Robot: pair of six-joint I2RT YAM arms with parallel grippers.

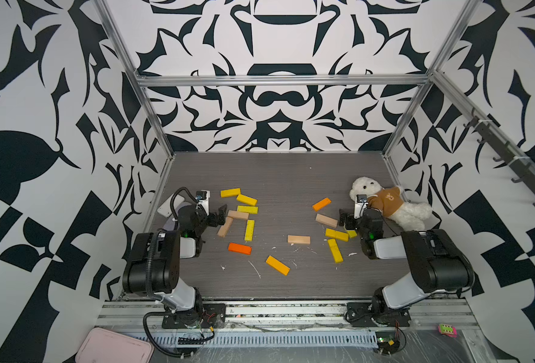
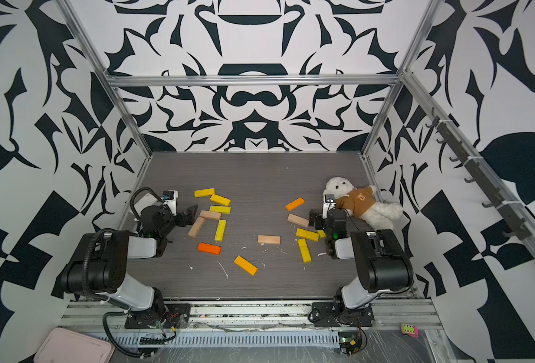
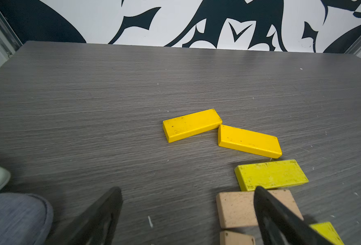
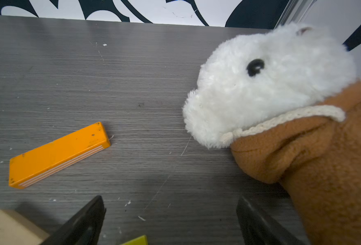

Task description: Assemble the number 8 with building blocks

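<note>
My left gripper stands open above the table beside a group of blocks, nothing between its fingers. Two yellow blocks [image 3: 192, 125] [image 3: 250, 140] lie nearly end to end, with a yellow-green block [image 3: 271, 174] in front of them. A wooden block [image 3: 237, 208] is partly hidden behind the right finger of that gripper. An orange-red block [image 1: 239, 248], an orange-yellow block [image 1: 277, 265] and a wooden block [image 1: 299, 239] lie separately. My right gripper is open and empty near an orange block [image 4: 58, 155]; yellow blocks [image 1: 334, 250] [image 1: 336, 234] lie near it.
A white plush toy [image 4: 270, 85] in a brown top lies against the right side, close to my right gripper. A grey rounded object [image 3: 17, 220] sits left of my left gripper. The table's back is clear.
</note>
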